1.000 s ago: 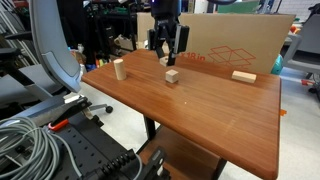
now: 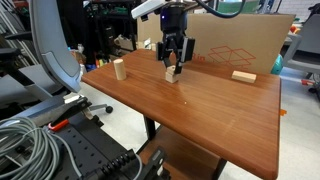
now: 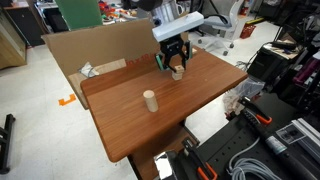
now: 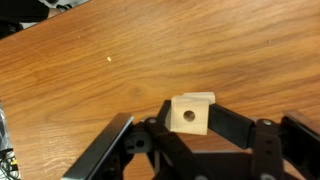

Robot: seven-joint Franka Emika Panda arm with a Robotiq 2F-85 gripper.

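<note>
In the wrist view, my gripper is shut on a small pale wooden block (image 4: 189, 108) with a round hole in its face. Just behind that block shows the pale edge of a second block (image 4: 205, 97). Exterior view 1 has my gripper (image 2: 172, 68) low over the table, directly at the lower block (image 2: 172, 77), the held piece right above it. Whether the two touch cannot be told. The same lower block (image 3: 178, 74) appears under the gripper in exterior view 2.
A pale upright cylinder (image 2: 119, 69) stands on the wooden table (image 2: 215, 110) to the left. A flat pale block (image 2: 244, 76) lies at the back right. A cardboard panel (image 2: 235, 42) rises behind the table's far edge. Much of the near tabletop is bare.
My gripper has come down and slightly to the right with the held block, from above the lower block to right at it. The lower block, cylinder and flat block look unmoved.
</note>
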